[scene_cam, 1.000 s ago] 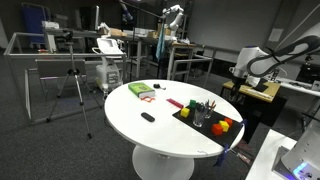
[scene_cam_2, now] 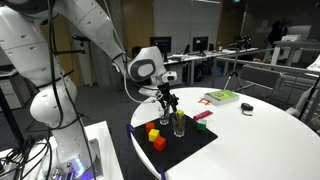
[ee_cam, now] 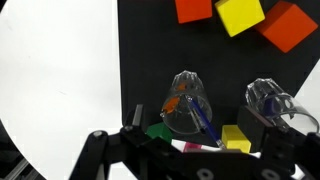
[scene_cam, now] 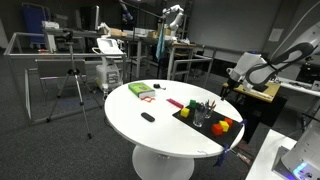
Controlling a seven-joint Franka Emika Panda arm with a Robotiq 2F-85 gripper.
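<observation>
My gripper stands open above the black mat point(scene_cam_2: 187, 148), its dark fingers at the bottom of the wrist view. Ahead of the fingers is a clear cup point(ee_cam: 187, 100) with a blue stick-like item point(ee_cam: 206, 122) in it; nothing shows held. A second clear cup point(ee_cam: 280, 103) lies to the right. Loose blocks surround the cups: a red one point(ee_cam: 192, 10), a yellow one point(ee_cam: 240, 14) and an orange one point(ee_cam: 289, 26) at the top, a green one point(ee_cam: 158, 132) and another yellow one point(ee_cam: 235, 138) near the fingers.
The white round table point(scene_cam: 150, 125) has wide free room left of the mat. A green-and-white box point(scene_cam: 141, 89), a red item point(scene_cam: 174, 102) and a dark object point(scene_cam: 148, 117) lie on it. A tripod point(scene_cam: 75, 90) stands behind on the floor.
The arm has shifted slightly and changed its pose near the right side of the table. Cups, blocks and mat look unmoved.
</observation>
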